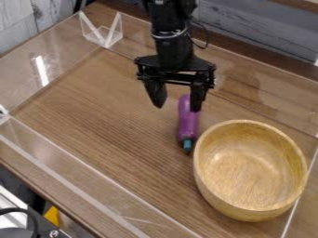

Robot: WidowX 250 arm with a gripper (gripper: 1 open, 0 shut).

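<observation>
My black gripper (174, 91) hangs in the upper middle of the view with its fingers spread open, nothing seen between them. A purple object (189, 117) with a teal tip lies on the wooden table just below the gripper's right side, pointing toward the front. Its upper end is close to or partly behind the gripper. To the right of it, at the front, sits a large tan bowl (248, 191).
The wooden table (87, 121) is otherwise clear on the left and centre. A clear wire-like or plastic holder (102, 28) stands at the back left. Raised edges border the table at the back and left.
</observation>
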